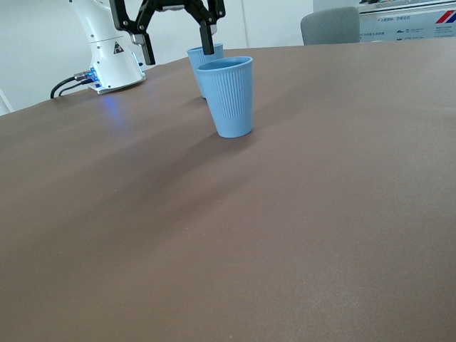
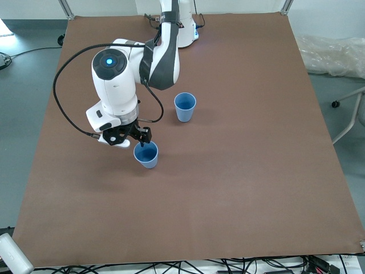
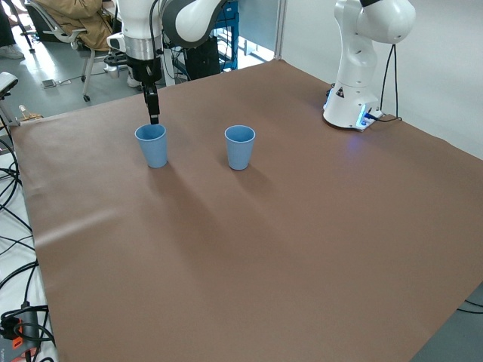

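Note:
Two light blue ribbed cups stand upright on the brown table. The black gripper (image 1: pixel 178 57) hangs over one cup (image 1: pixel 229 100) in the top view, its fingers spread apart with nothing visible between them, just above the rim level. In the left view that cup (image 2: pixel 146 158) sits directly below the gripper; in the right view it is the left cup (image 3: pixel 152 148). The other cup (image 2: pixel 185 111) stands farther back, the right one in the right view (image 3: pixel 239 148).
The brown table (image 2: pixel 245 171) is mostly bare. The white arm base (image 3: pixel 347 102) stands at one edge with cables. Cables and equipment (image 3: pixel 26 324) run along another edge, outside the tabletop.

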